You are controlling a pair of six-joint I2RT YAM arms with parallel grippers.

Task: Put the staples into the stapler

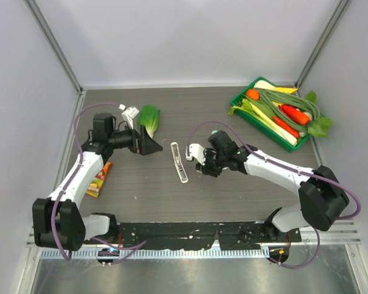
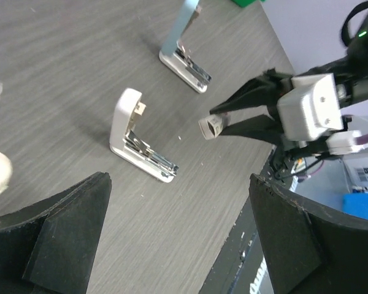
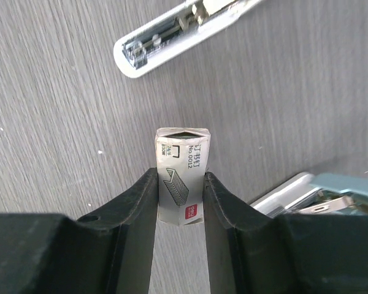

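Observation:
A white stapler stands with its top swung up near the middle of the table, its slim base also showing from above. A small printed paper box, marked "No.0012", is gripped upright between the fingertips of my right gripper, above the table. That box is to the right of the white stapler in the left wrist view. My left gripper is wide open with nothing between its fingers, left of the white stapler. Beyond the white one, a blue-grey stapler likewise stands opened.
A green basket of vegetables fills the back right. A leafy green vegetable lies behind the left gripper, and an orange packet by the left arm. The table's front middle is bare.

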